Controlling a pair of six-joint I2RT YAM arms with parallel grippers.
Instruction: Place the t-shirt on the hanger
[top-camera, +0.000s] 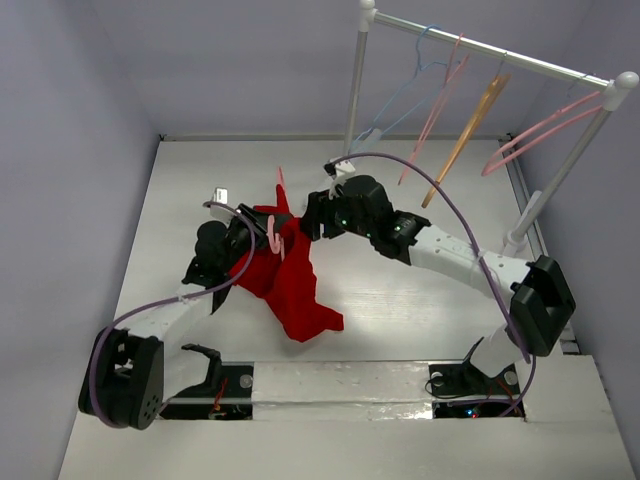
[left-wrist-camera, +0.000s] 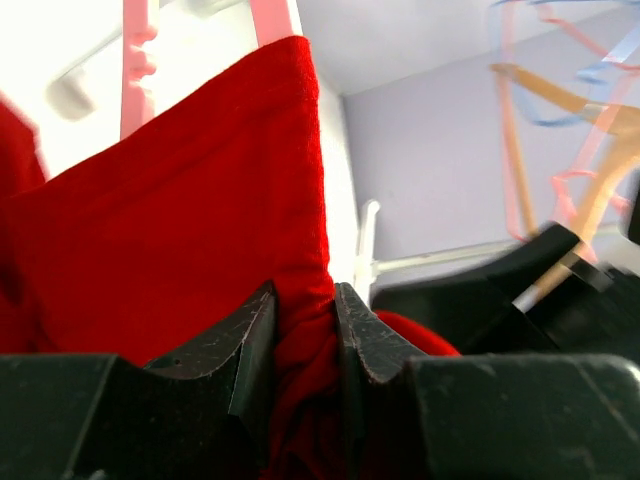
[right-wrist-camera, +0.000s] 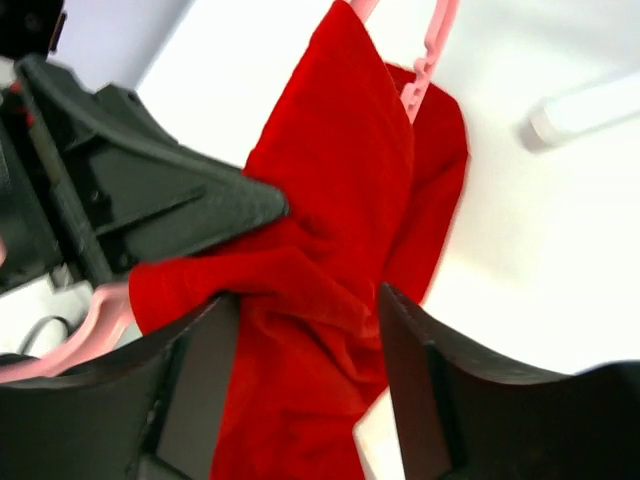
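Observation:
A red t-shirt hangs in folds around a pink hanger, whose ends stick out of the cloth. In the left wrist view, bunched cloth fills the gap of my left gripper, touching both fingers; it is shut on the t-shirt. My right gripper stands part open at the shirt's right side, a red fold showing between its spread fingers. Pink hanger arms show beyond the cloth in the right wrist view. Much of the hanger is hidden inside the shirt.
A white rack at the back right carries blue, pink and wooden hangers. The right arm reaches across in front of it. Both grippers are close together over the table, whose centre and right are bare.

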